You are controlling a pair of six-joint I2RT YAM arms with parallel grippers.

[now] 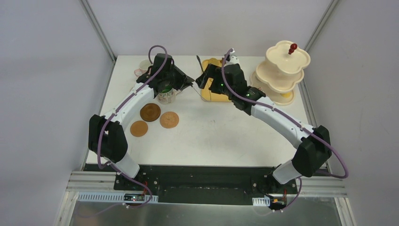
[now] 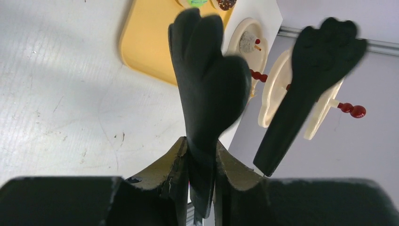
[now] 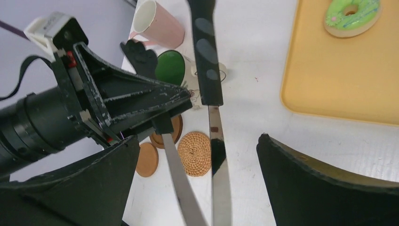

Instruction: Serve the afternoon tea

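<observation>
A pair of tongs (image 3: pixel 219 183) has bright metal arms and black, paw-shaped ends. My left gripper has its fingers closed around one arm near its black end (image 2: pixel 202 155). The other black end (image 2: pixel 313 80) stands free, clear of those fingers. Close by on the right, my right gripper is open, and the metal arms pass through the view between its spread fingers without visible contact. Behind both grippers lies a yellow tray (image 1: pixel 221 98) with a green doughnut (image 3: pixel 354 18) and other sweets, partly covered by the right arm in the top view.
A cream tiered stand (image 1: pixel 282 80) occupies the back right. Beneath the left arm are a patterned cup (image 1: pixel 166 97) and a pink mug (image 3: pixel 164 28). Several round coasters (image 1: pixel 169 119) lie front left. The table's front middle is bare.
</observation>
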